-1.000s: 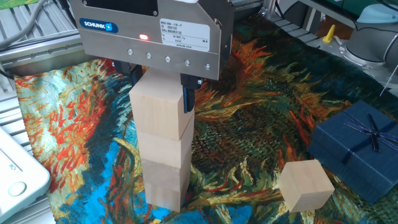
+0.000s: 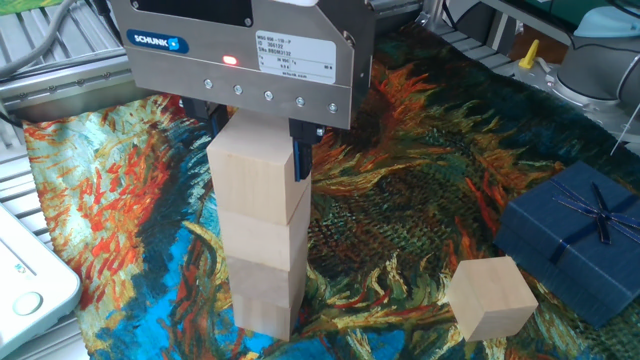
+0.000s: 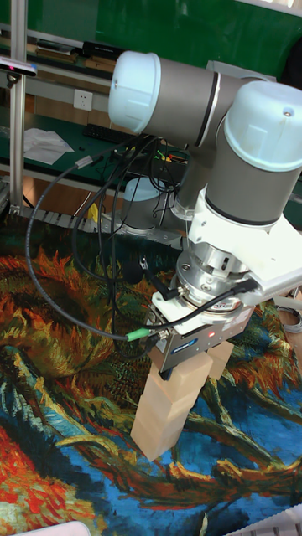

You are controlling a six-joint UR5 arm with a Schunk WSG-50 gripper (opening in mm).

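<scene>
A tower of several pale wooden blocks stands upright on the patterned cloth. Its top block (image 2: 252, 165) sits between the fingers of my gripper (image 2: 258, 138), one finger along each side. The right finger (image 2: 304, 160) lies close to the block's side face; the left one is partly hidden behind the block, so a firm hold cannot be told from a loose one. Lower blocks (image 2: 262, 240) are stacked below, slightly uneven at the joints. In the other view the tower (image 3: 161, 415) rises up to the gripper. A loose wooden block (image 2: 492, 298) rests on the cloth to the right.
A dark blue gift box (image 2: 570, 245) with a ribbon is at the right. A white device (image 2: 30, 270) occupies the left edge. Cables (image 3: 67, 317) loop beside the arm. Bare cloth (image 2: 400, 215) lies between tower and box.
</scene>
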